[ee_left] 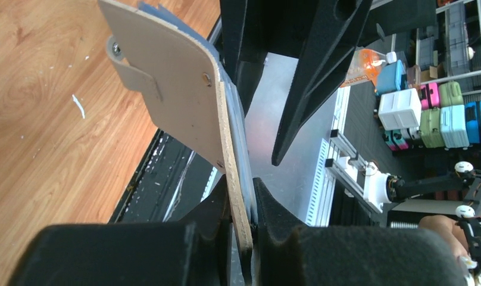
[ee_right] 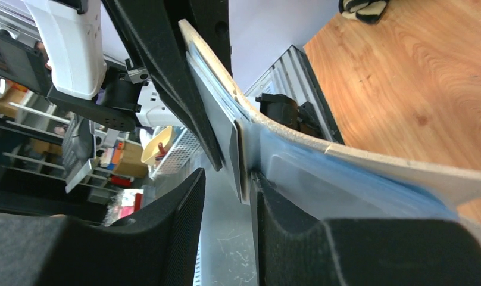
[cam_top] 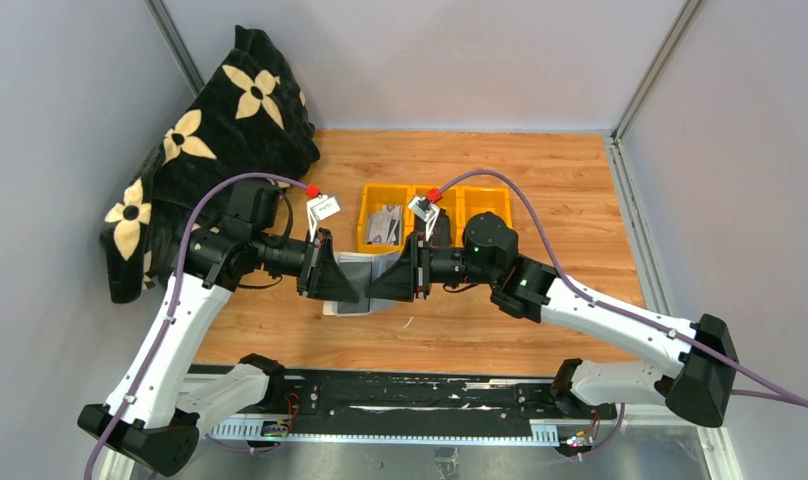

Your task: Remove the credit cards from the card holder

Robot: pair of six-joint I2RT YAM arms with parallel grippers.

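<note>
Between my grippers at table centre hangs the card holder (cam_top: 355,285), a tan cover with translucent sleeves. In the left wrist view my left gripper grips the edge of the holder (ee_left: 178,95). My right gripper's two black fingers reach over its far part. In the right wrist view my right gripper is at a grey card-like piece (ee_right: 238,161) among the sleeves (ee_right: 339,190), fingers a little apart; whether it grips that piece is unclear. The left gripper's fingers show above it.
An orange tray (cam_top: 375,190) with grey items stands behind the grippers. A black flowered cushion (cam_top: 220,130) fills the back left. Bare wood lies at the right (cam_top: 570,200) and in front.
</note>
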